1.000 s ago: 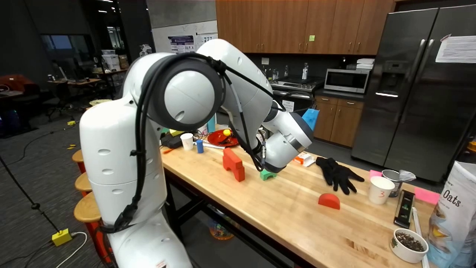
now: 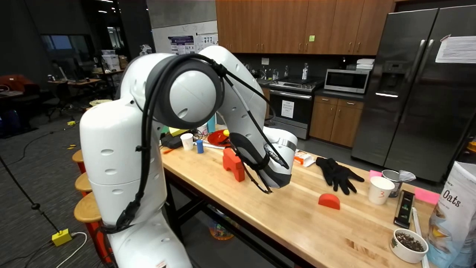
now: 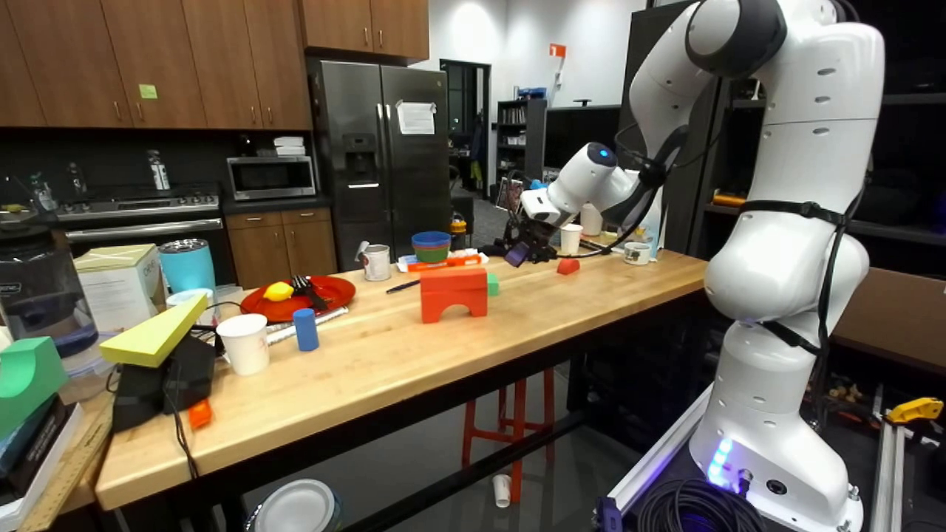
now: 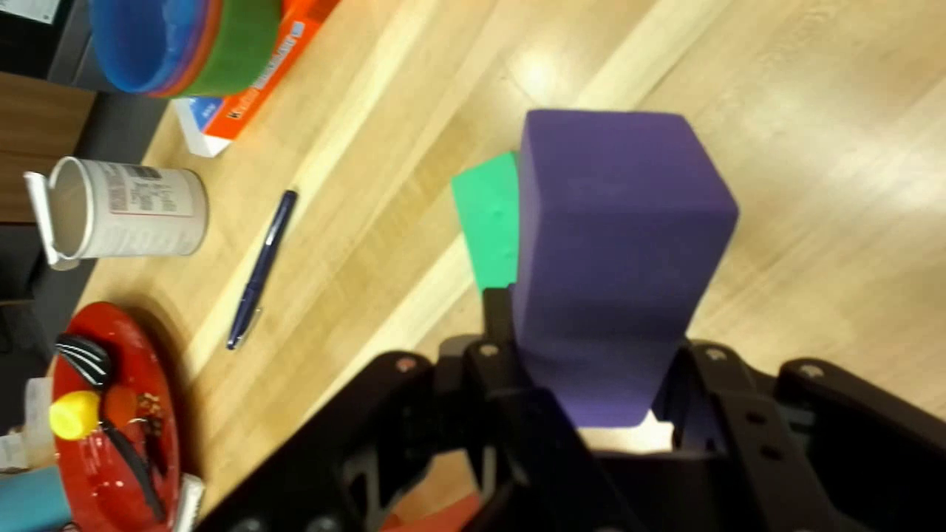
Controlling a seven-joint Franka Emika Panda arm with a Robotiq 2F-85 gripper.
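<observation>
A purple block (image 4: 621, 230) is gripped between the black fingers of my gripper, which is shut on it. Seen from exterior view 2, the purple block (image 3: 516, 254) hangs tilted under the wrist, in front of the black glove; its height over the table is hard to judge. In exterior view 1 the arm hides both gripper and block. The red arch block (image 3: 454, 291) stands upright on the table, with a green block (image 3: 493, 284) behind it. Part of that green block (image 4: 490, 222) shows past the purple one in the wrist view. A red half-round block (image 2: 329, 201) lies farther along.
Around the back edge are a red plate (image 3: 328, 292), a can (image 3: 377, 263), stacked bowls (image 3: 431, 247) and a black glove (image 2: 339, 174). A paper cup (image 2: 380, 190) and oats bag (image 2: 455, 214) occupy one end. The table's front middle (image 2: 285, 210) is clear.
In exterior view 1 the forearm and wrist have swung round; the blue part that showed behind the wrist is out of sight. The green block there is now hidden by the arm.
</observation>
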